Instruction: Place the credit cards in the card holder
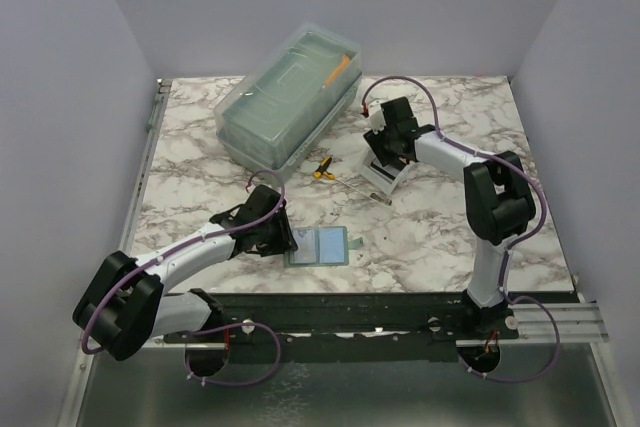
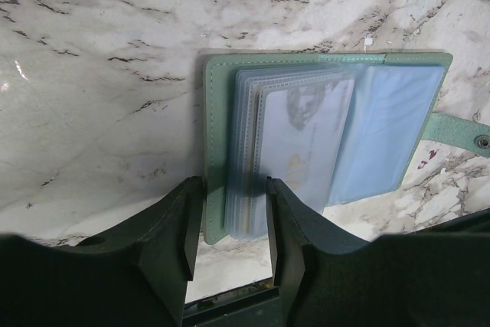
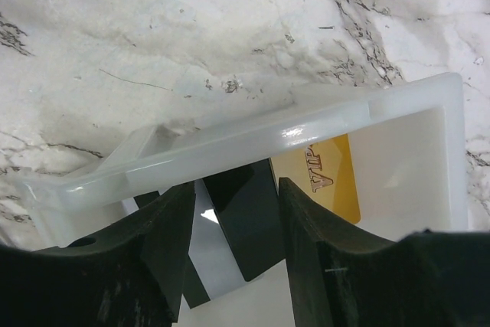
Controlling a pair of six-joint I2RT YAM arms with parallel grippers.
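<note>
The open card holder (image 2: 217, 112), green with clear sleeves (image 2: 306, 124) on its left and a blue panel on its right, lies flat on the table. My left gripper is shut on its left part, one finger at the outer green edge and the other over the sleeves. Above a white tray (image 3: 406, 162) my right gripper stands part open, its fingertips on either side of a black card (image 3: 249, 220). A silver card with black stripes (image 3: 214, 254) and a gold card (image 3: 337, 181) lie beside it in the tray.
A large clear lidded box (image 1: 285, 97) stands at the back, left of the tray. Yellow-handled pliers (image 1: 324, 168) and a thin screwdriver (image 1: 375, 196) lie between box and tray. The table's right front is clear.
</note>
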